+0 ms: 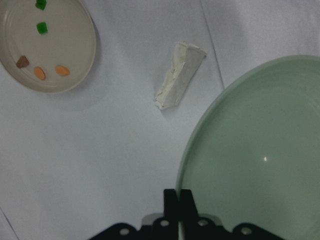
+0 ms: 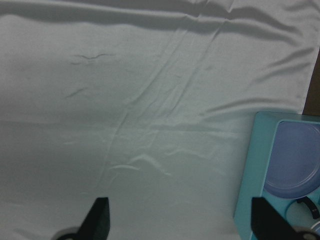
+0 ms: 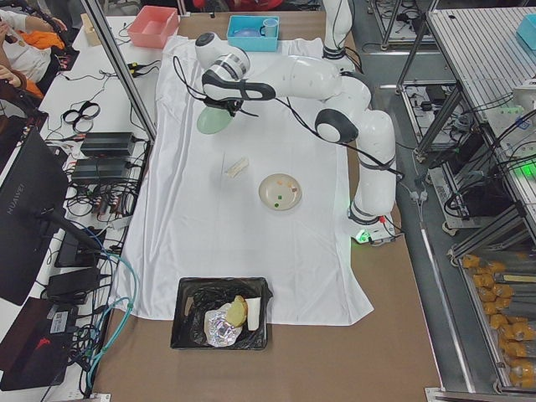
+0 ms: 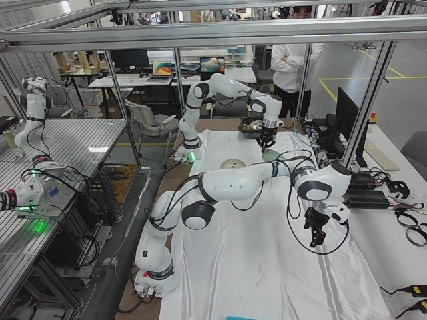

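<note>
My left gripper is shut on the rim of a pale green plate, seen raised over the cloth in the camera left view. A beige dish with several small green, brown and orange bits lies on the white cloth, a crumpled white strip near it. My right gripper stands open over bare cloth, nothing visible between its fingers.
A blue bin holding a blue plate and a cup sits at the back edge. A black lined bin with foil and food stands at the front. The cloth between is mostly clear.
</note>
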